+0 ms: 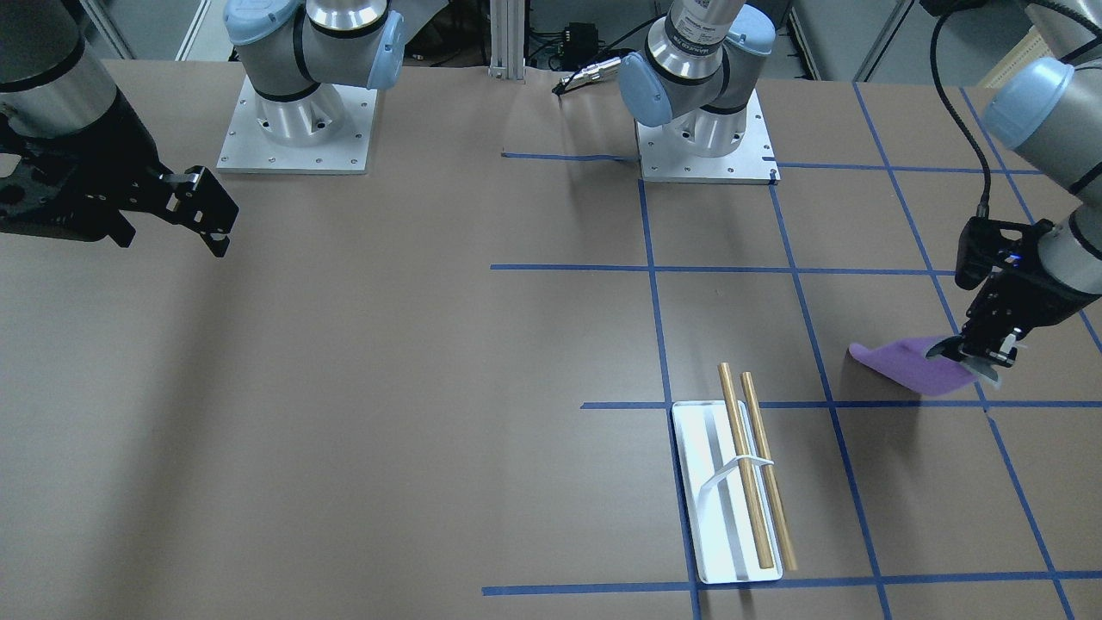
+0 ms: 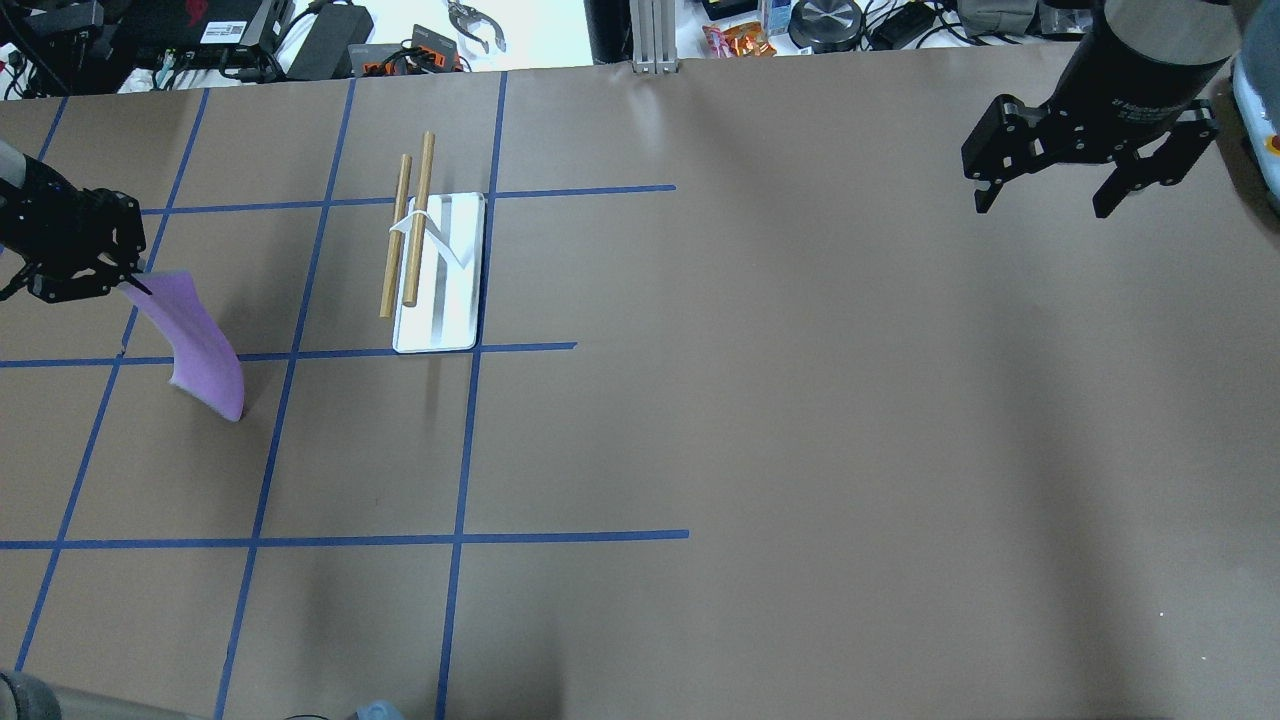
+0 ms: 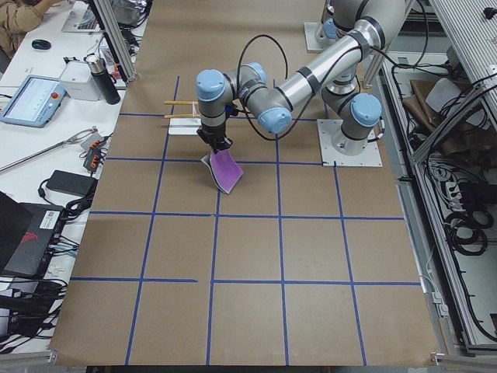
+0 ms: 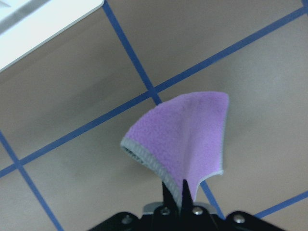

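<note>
My gripper (image 1: 979, 356) is shut on a purple cloth (image 1: 906, 362) with a grey edge, holding it by one end, while the rest hangs or trails down toward the table. In the top view the cloth (image 2: 196, 348) stretches down and right from the gripper (image 2: 134, 280). In the left wrist view the cloth (image 4: 185, 130) runs out from between the fingertips.
A white tray (image 1: 713, 527) with two wooden sticks (image 1: 752, 511) lies left of the cloth in the front view. Other robot arms stand at the back and at the far left. The taped table (image 1: 434, 393) is otherwise clear.
</note>
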